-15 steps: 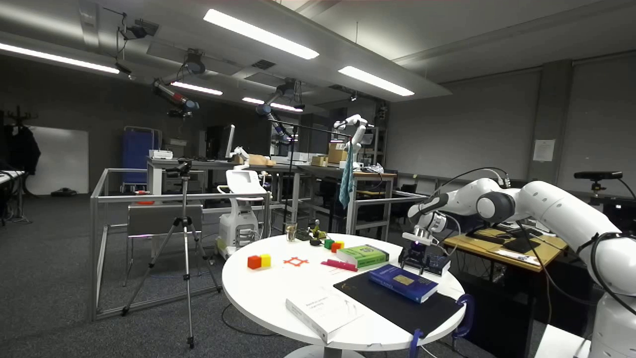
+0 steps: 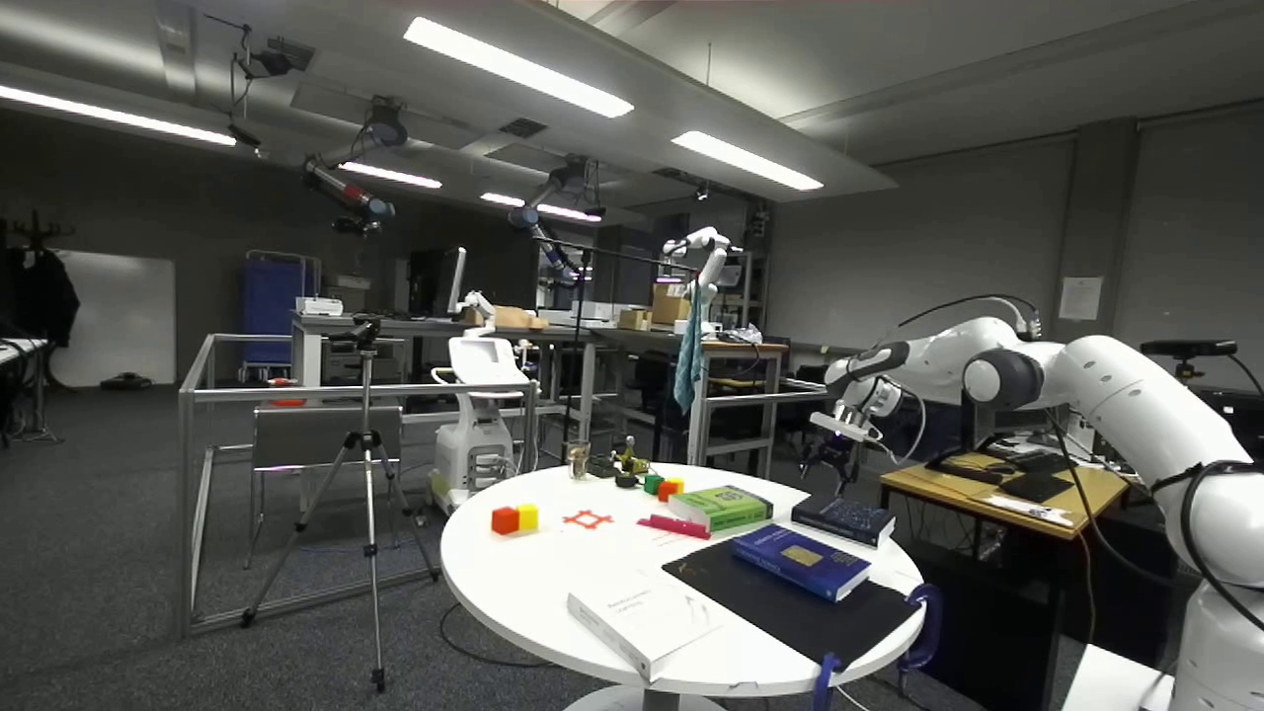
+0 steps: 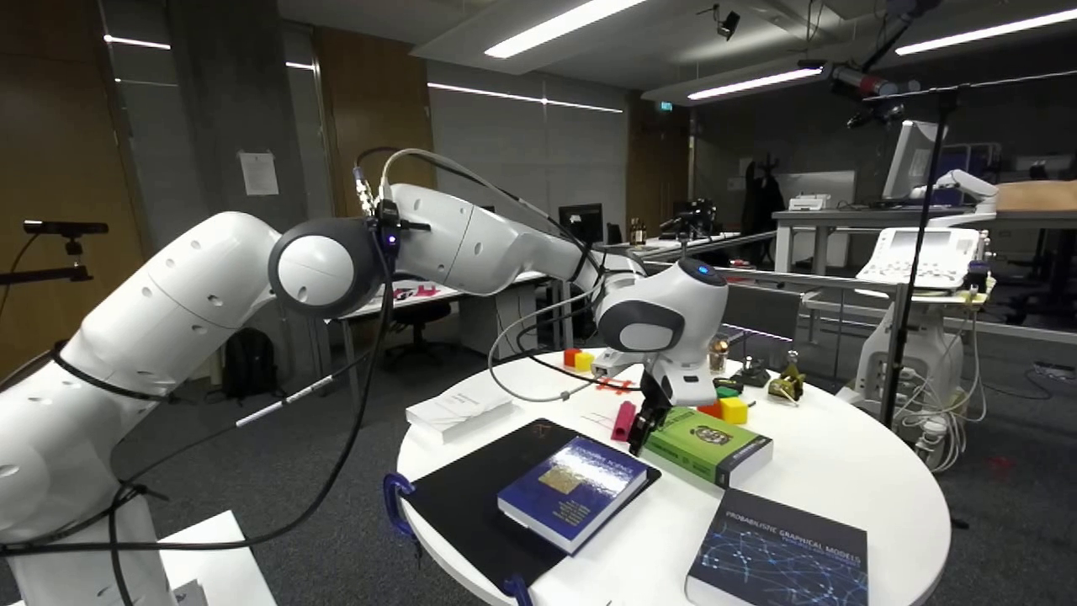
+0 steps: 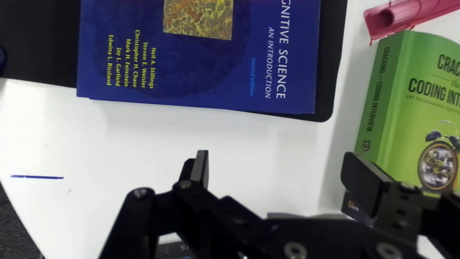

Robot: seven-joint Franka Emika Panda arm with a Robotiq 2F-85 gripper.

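Observation:
My gripper stands open over bare white tabletop, its two black fingers wide apart with nothing between them. In exterior view 1 the gripper (image 2: 836,470) hangs above the dark Probabilistic Graphical Models book (image 2: 843,516). That book (image 3: 782,550) lies at the table's near right in exterior view 2. The blue Cognitive Science book (image 4: 198,56) rests on a black mat (image 4: 38,39), ahead of the fingers in the wrist view. A green Cracking the Coding Interview book (image 4: 414,108) lies to the right there, beyond the right finger.
On the round white table (image 2: 510,581) are a white book (image 2: 646,616), a pink-red piece (image 2: 672,525), an orange frame (image 2: 588,519) and coloured cubes (image 2: 514,519). Blue clamps (image 2: 930,628) grip the edge by the mat. Clear space lies around the orange frame.
The arm has risen, lifting the gripper from low at the dark book to well above it. The books appear to lie where they were.

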